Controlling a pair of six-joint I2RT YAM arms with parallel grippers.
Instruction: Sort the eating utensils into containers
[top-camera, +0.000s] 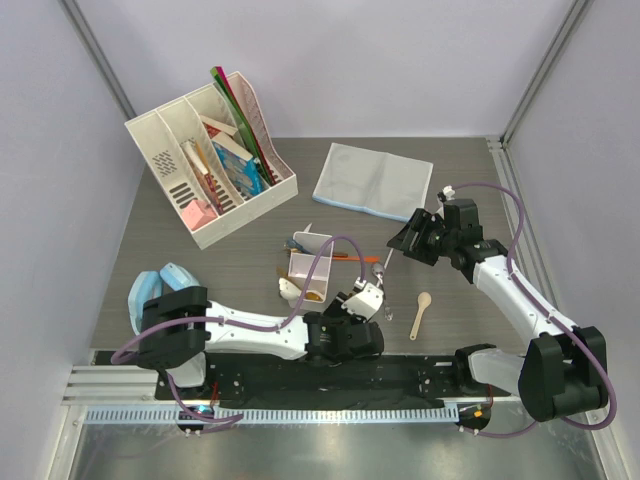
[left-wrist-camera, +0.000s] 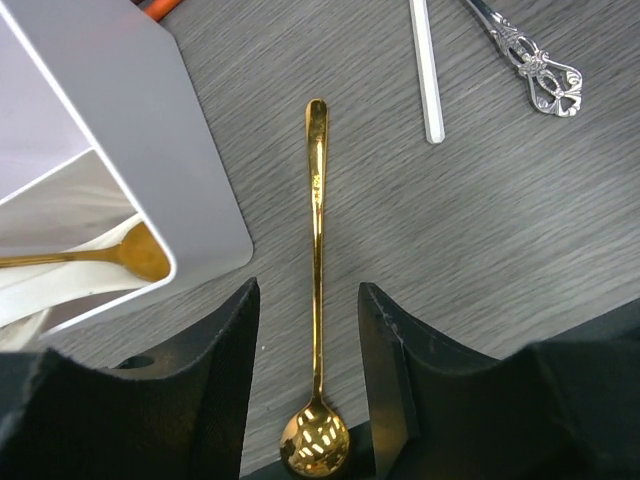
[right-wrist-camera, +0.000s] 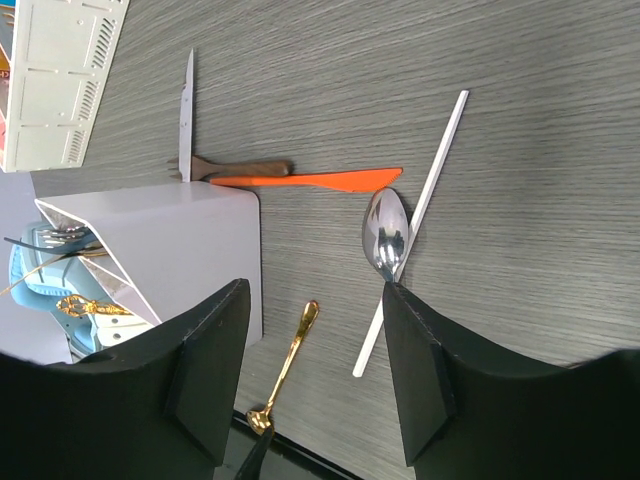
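Observation:
My left gripper is part open above a long gold spoon (left-wrist-camera: 316, 430) lying on the table; nothing is between its fingers. To its left stands the white utensil container (left-wrist-camera: 190, 160) holding gold and white utensils. My right gripper is open above a silver spoon (right-wrist-camera: 385, 230) lying across a white chopstick (right-wrist-camera: 442, 150). Behind the container lie an orange knife (right-wrist-camera: 355, 180), a wooden-handled fork (right-wrist-camera: 245, 170) and a silver knife (right-wrist-camera: 186, 110). A wooden spoon (top-camera: 420, 310) lies at the right front.
A large white divided organizer (top-camera: 145, 135) stands at the back left, a pale cloth (top-camera: 370, 175) at the back, and blue items (top-camera: 147, 295) at the left.

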